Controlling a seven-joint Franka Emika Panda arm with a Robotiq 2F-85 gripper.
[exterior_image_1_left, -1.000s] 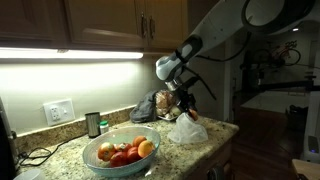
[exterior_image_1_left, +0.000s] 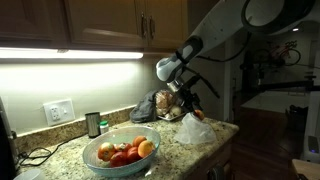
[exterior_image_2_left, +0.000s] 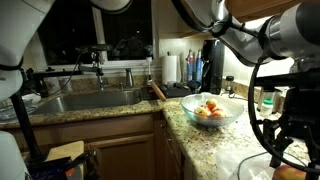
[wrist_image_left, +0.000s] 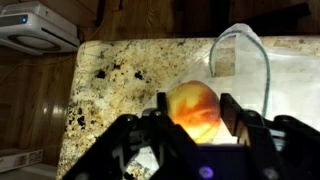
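Note:
A round orange-red fruit (wrist_image_left: 195, 112) fills the space between the fingers of my gripper in the wrist view. The black fingers flank it closely, but whether both press on it cannot be told. Beside and under the fruit is a clear plastic bag (wrist_image_left: 240, 62), its loose film rising on the right. In exterior view 1 the bag (exterior_image_1_left: 194, 130) rests on the counter's right end, with my gripper (exterior_image_1_left: 196, 107) just above it. Exterior view 2 shows the fruit (exterior_image_2_left: 289, 173) low at the right, partly cut off.
A pale blue glass bowl (exterior_image_1_left: 147, 132) holding several fruits stands left on the speckled counter (exterior_image_1_left: 177, 155). Dark and bagged items (exterior_image_1_left: 145, 108) sit against the back wall. Open counter lies between bowl and bag; beyond the counter's edge is the floor.
Over the last second the arm and gripper have shifted slightly right at the counter's end. The plastic bag has shifted slightly right too, and the bowl has not moved.

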